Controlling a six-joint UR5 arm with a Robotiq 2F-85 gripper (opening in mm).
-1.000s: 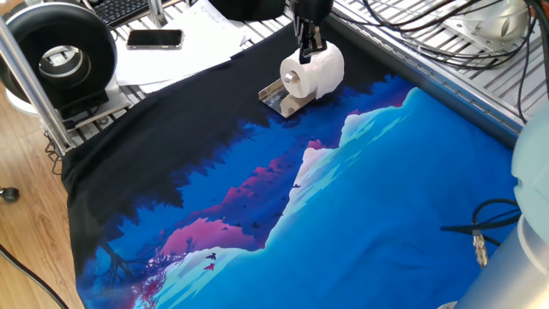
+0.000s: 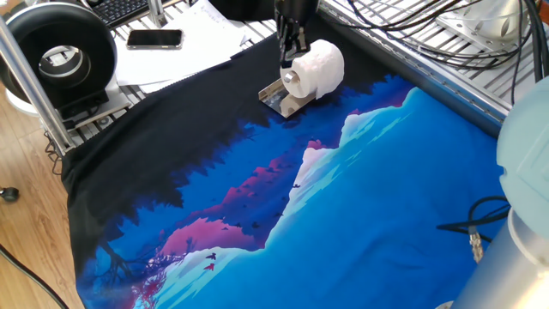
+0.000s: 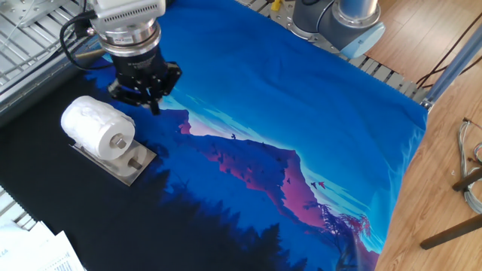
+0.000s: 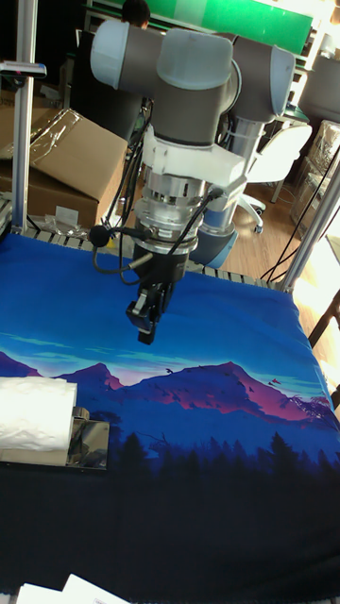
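Observation:
A white paper roll [image 2: 321, 69] sits on a metal holder [image 2: 283, 99] lying on the dark part of the cloth. In the second exterior view the roll [image 3: 96, 126] shows its end and spindle, with the holder's bare plate [image 3: 126, 168] beside it. My gripper [image 2: 287, 60] points down and overlaps the roll's end in the first view. The other views show the gripper [image 3: 153, 108] clear of the roll and raised over the cloth, on its blue side. Nothing can be made out between its dark fingers [image 4: 147, 327]; whether they are parted is unclear.
The printed cloth [image 2: 369, 215] is broad and mostly bare. A phone [image 2: 155, 39] and papers lie beyond its edge, near a black spool [image 2: 58, 60]. Cables [image 2: 420, 34] run along the metal rack; the arm's base [image 2: 506, 266] stands near the opposite edge.
In the first exterior view my gripper has shifted left, from in front of the roll's upper part to its left end. The roll and holder have stayed put.

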